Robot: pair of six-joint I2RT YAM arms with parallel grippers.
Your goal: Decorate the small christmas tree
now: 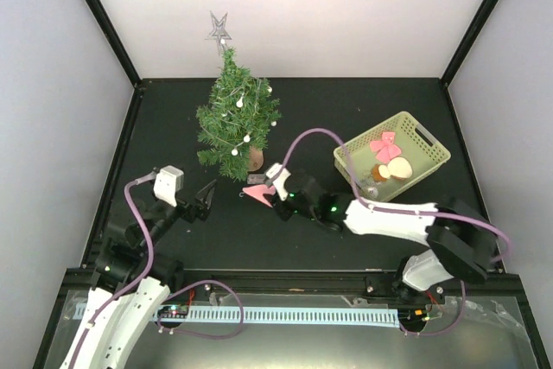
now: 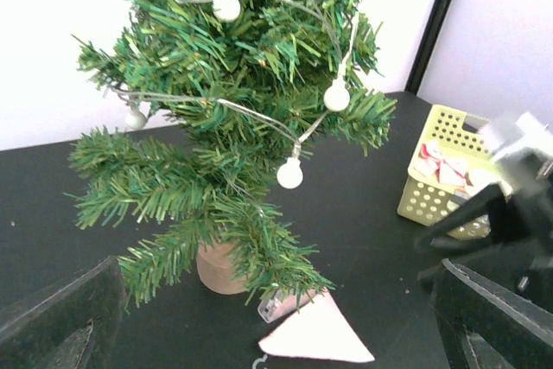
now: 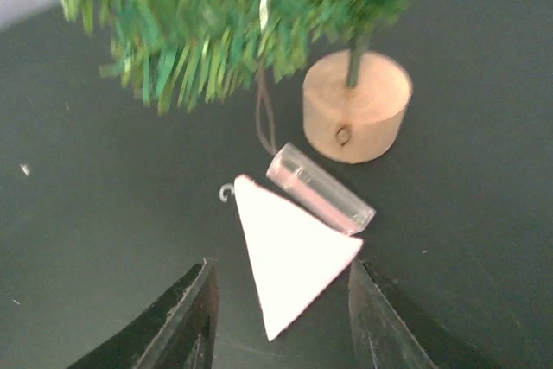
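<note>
The small tree (image 1: 233, 110) carries a string of white bulbs and a silver star (image 1: 219, 32), on a wooden base (image 3: 357, 110). A pink triangle (image 3: 289, 257) with a small hook lies on the dark table beside a clear battery case (image 3: 320, 187). My right gripper hovers over the pink triangle, fingers apart on either side of it, nothing held. My left gripper (image 1: 205, 199) stands open left of the triangle, empty, facing the tree.
A green basket (image 1: 349, 164) at the right holds a pink bow (image 1: 385, 146), round ornaments (image 1: 398, 168) and other items. The table behind the tree and at far left is clear.
</note>
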